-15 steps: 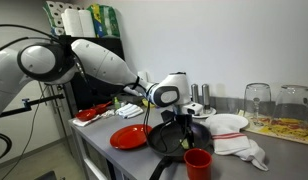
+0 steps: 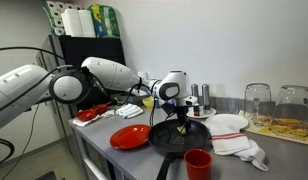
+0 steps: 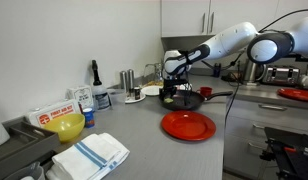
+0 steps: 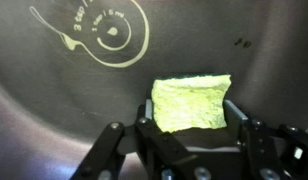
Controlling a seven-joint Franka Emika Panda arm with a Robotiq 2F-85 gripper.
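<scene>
A yellow-green sponge (image 4: 189,103) with a dark edge sits between the fingertips of my gripper, which is shut on it. Beneath it lies the dark inside of a black frying pan (image 4: 94,95), with pale printed markings at the upper left. In exterior view 1 the gripper (image 2: 181,113) points down into the pan (image 2: 157,137), whose handle runs toward the front. A bit of the sponge (image 3: 168,100) also shows low in the pan in exterior view 2. Whether it presses on the pan's surface, I cannot tell.
Close to the pan's front right stands a red cup (image 2: 197,165). A red plate (image 2: 130,137) lies to its left, and a white cloth (image 2: 230,143) to its right. Glass jars (image 2: 258,100) stand behind. Open counter (image 3: 134,140) extends beyond the plate.
The gripper has moved within the pan, from near the red cup toward the pan's far side. The arm has shifted with it, and the pan looks slightly moved.
</scene>
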